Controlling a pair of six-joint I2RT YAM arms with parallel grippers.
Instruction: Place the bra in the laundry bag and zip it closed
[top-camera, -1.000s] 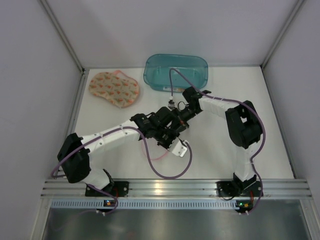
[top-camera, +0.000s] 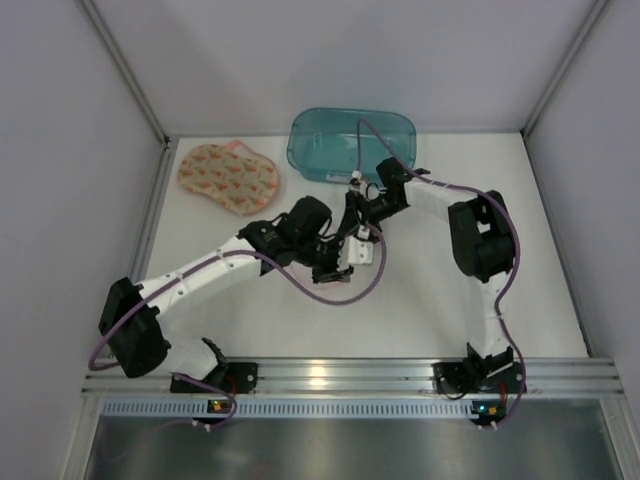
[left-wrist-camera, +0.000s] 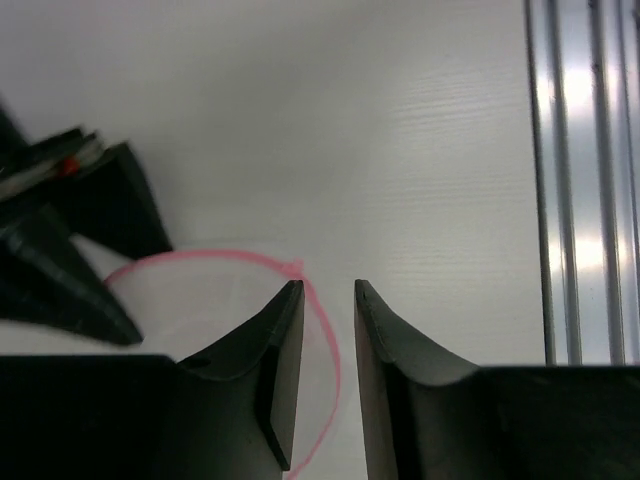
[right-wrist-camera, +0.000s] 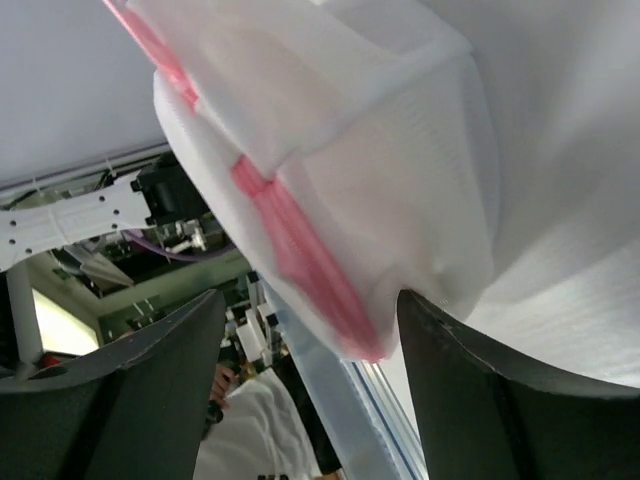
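The white sheer laundry bag with pink edging fills much of the right wrist view. Its pink rim curves behind the left fingers, and in the top view the bag is mostly hidden under the arms. My left gripper is part open, with a narrow gap and nothing clearly held. The right gripper is open; bag cloth shows in and beyond its gap, with contact unclear. A tan piece with an orange pattern and pink edge, seemingly the bra, lies at the back left.
At the back middle stands a teal basin, with the right arm close in front. Both arms crowd the table's centre. Bare table shows at the right, and a metal rail runs along the front.
Compared with about a second ago, my left gripper is further back, away from the front rail, and nearer the right gripper. The right arm has shifted only slightly. The patterned piece stays put.
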